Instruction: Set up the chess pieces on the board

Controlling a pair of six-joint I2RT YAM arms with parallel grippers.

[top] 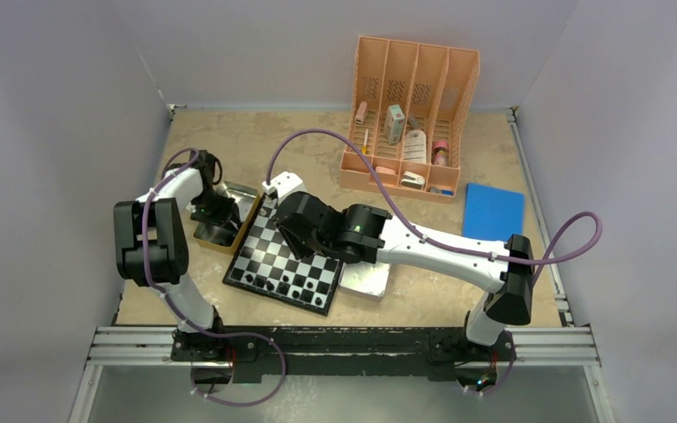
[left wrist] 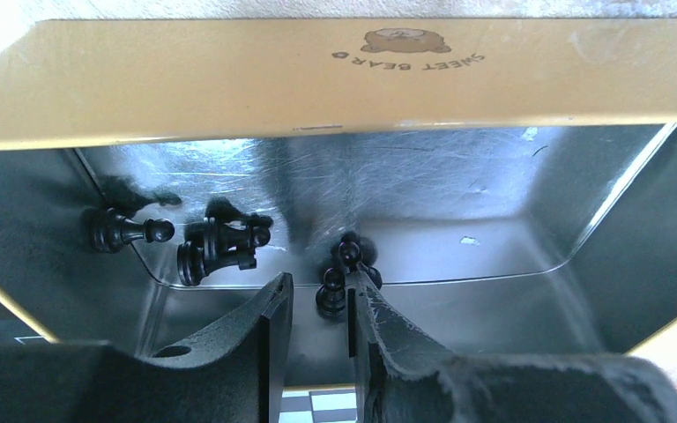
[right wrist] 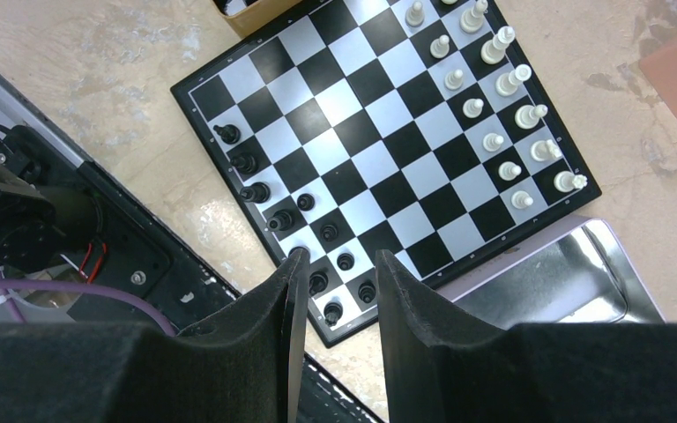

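Observation:
My left gripper is part open over the yellow-rimmed metal box (left wrist: 441,176), just above black pieces (left wrist: 332,291) lying in it; whether one is between its fingers is unclear. More black pieces (left wrist: 216,251) lie to the left in the box. The chessboard (right wrist: 372,163) has white pieces (right wrist: 529,115) along one side and black pieces (right wrist: 255,193) along the other. My right gripper hangs above the board, part open, with black pieces below it and none visibly held.
A white container (top: 363,282) sits right of the board. A peach organizer (top: 379,62) stands at the back, and a blue mat (top: 494,211) lies at the right. Table space behind the board is clear.

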